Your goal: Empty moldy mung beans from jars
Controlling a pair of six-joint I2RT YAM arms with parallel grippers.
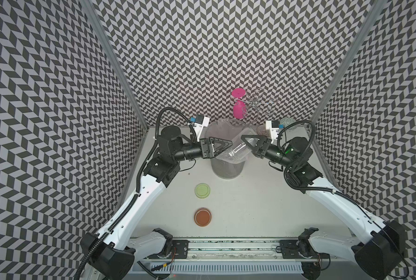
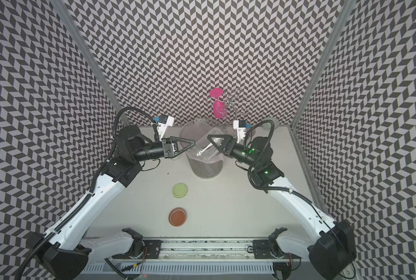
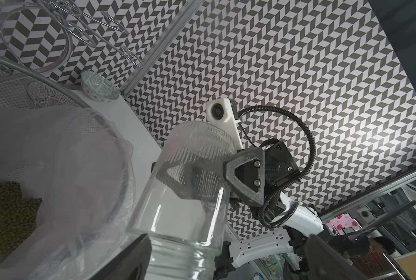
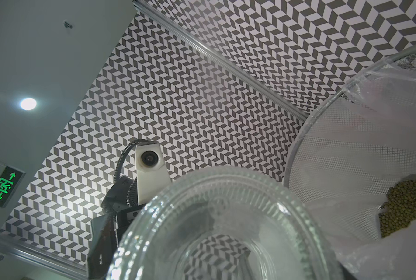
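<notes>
A clear glass jar [image 3: 189,196] is tilted over the bin [image 1: 226,170], at the fingers of my right gripper [image 1: 251,142], whose fingers look open around it. It looks empty. My left gripper [image 2: 185,145] stands open just left of the jar, apart from it. Mung beans lie in the pale liner inside the bin, seen also in the right wrist view.
A green lid [image 1: 202,190] and a brown lid [image 1: 202,217] lie on the table in front of the bin. A pink object [image 1: 238,109], a wire rack and a patterned bowl [image 3: 98,88] stand at the back. The front right table is clear.
</notes>
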